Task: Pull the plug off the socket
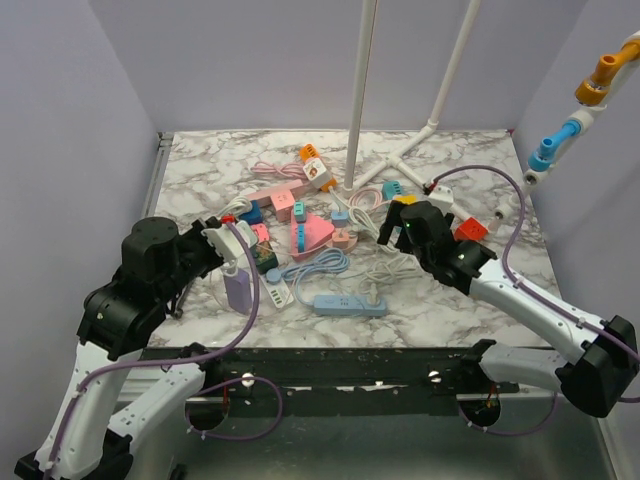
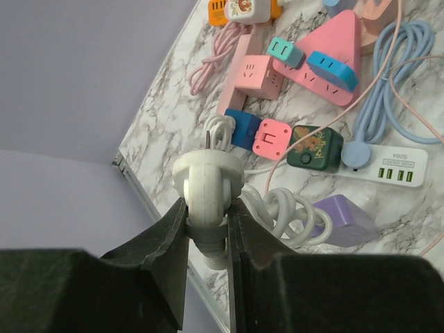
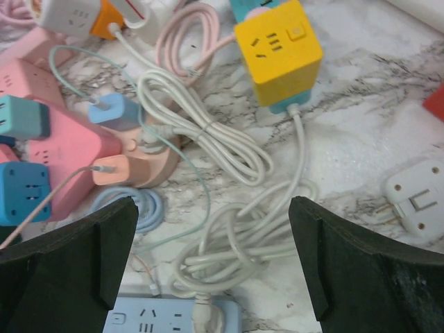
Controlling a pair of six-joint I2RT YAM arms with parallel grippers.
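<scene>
My left gripper is shut on a white plug (image 2: 207, 173), raised over the left of the table with its thin metal pin pointing up in the wrist view. A coiled white cord (image 2: 281, 215) lies behind it. The right gripper stands open, its fingers wide apart and nothing between them. It hovers over white cable loops (image 3: 236, 239) near a yellow cube (image 3: 279, 48), into whose teal base a white cable runs. A light-blue power strip (image 3: 156, 316) carries a white plug (image 3: 207, 316), partly cut off by the right wrist view's lower edge.
A pink triangular block (image 2: 326, 52) with teal and blue blocks sits mid-table. A purple block (image 2: 345, 220) hangs from the held plug's white cord, and a white strip (image 2: 385, 165) lies on the table near the left gripper. White poles (image 1: 362, 100) rise behind. A red block (image 1: 471, 229) lies at the right.
</scene>
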